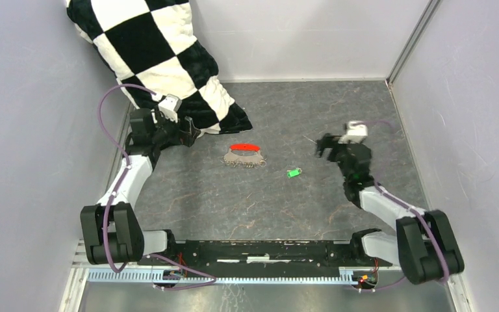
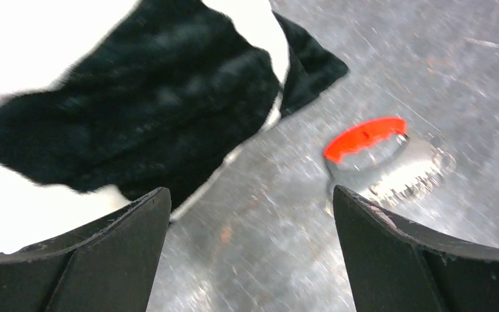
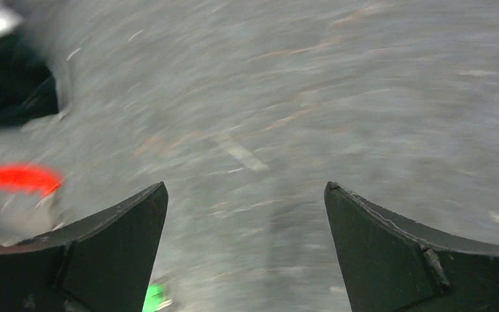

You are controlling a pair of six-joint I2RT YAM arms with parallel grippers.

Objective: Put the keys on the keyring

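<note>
A metal key holder with a red handle lies flat near the middle of the table, small rings and hooks along its lower edge. To its right rests a small green tag with what looks like a ring at one end; any keys are too small to make out. My left gripper is open over the table left of the holder, by the cushion, its fingers wide apart and empty. Open and empty too, my right gripper is above the table, right of the green tag; its view is blurred.
A large black-and-white checkered cushion leans in the back left corner, reaching close to my left gripper. Walls enclose the sides and back. Bare grey table lies in front and at the back right.
</note>
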